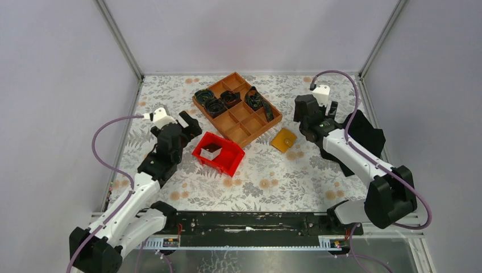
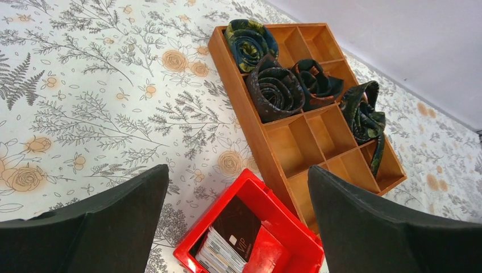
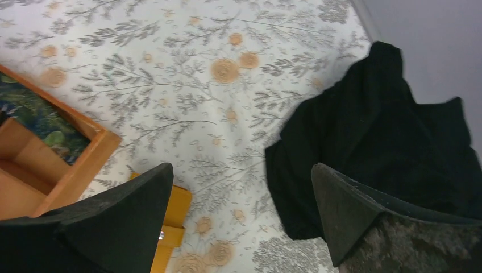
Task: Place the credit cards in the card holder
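Note:
Inside the red box [image 1: 231, 149] lies a stack of cards: a black VIP card [image 2: 237, 224], several white-edged cards [image 2: 219, 253] and a reddish one [image 2: 264, 250]. The yellow card holder [image 1: 283, 140] rests flat on the table, right of the wooden tray; part of it [image 3: 178, 206] shows in the right wrist view. My left gripper [image 1: 191, 124] is open above the table, up and left of the red box, nothing between its fingers. Open and empty too, my right gripper hovers right of the holder, over bare table and near a black cloth.
A wooden compartment tray [image 1: 241, 135] holds several rolled dark ties [image 2: 275, 91] and borders the red box. Black cloth [image 1: 364, 136] lies crumpled at the right under the right arm. The table's front middle is free.

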